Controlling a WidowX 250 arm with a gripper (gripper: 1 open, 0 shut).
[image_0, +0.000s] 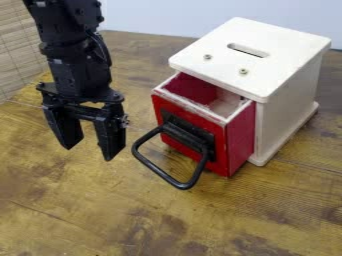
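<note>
A white wooden box (289, 110) with a slot in its top stands at the right. Its red-fronted drawer (235, 135) is pulled part way out, showing a red interior, and carries a large black loop handle (171, 178). My black gripper (87, 138) hangs to the left of the handle, open, its two fingers spread with nothing between them, apart from the drawer.
The wooden table (94, 210) is clear in the foreground and around the gripper. A bamboo mat (19, 70) lies at the far left edge, and a pale wall is behind.
</note>
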